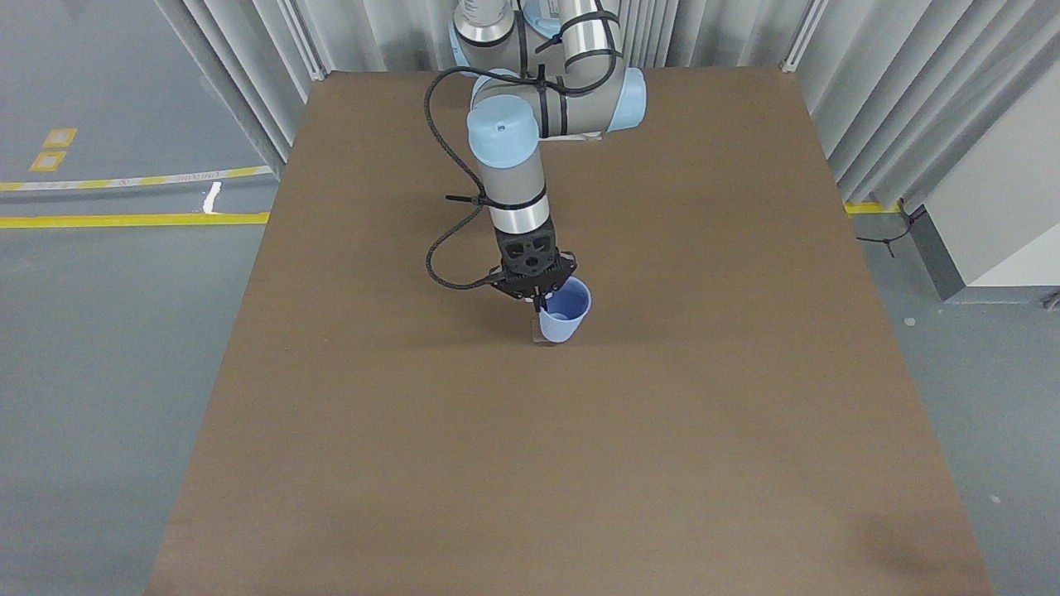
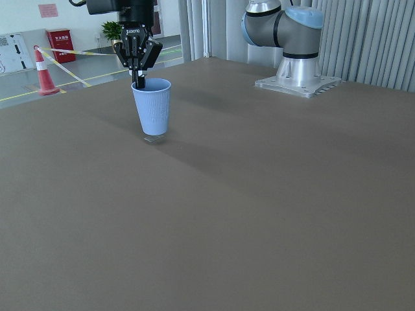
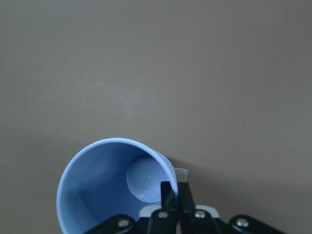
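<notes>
A light blue plastic cup point(image 1: 566, 316) is at the middle of the brown table, with my gripper point(image 1: 539, 298) shut on its rim. In the left view the cup point(image 2: 154, 110) stands upright below the black gripper point(image 2: 138, 81). The wrist view shows my fingertips point(image 3: 186, 192) pinching the cup's wall, and the cup's point(image 3: 92, 180) inside empty. A small pale square piece point(image 2: 152, 140) shows on the table under or just behind the cup; whether the cup rests on it or hangs just above, I cannot tell.
The table top point(image 1: 566, 467) is otherwise clear all round. My arm's metal base point(image 2: 299, 84) stands at the back edge, near grey curtains.
</notes>
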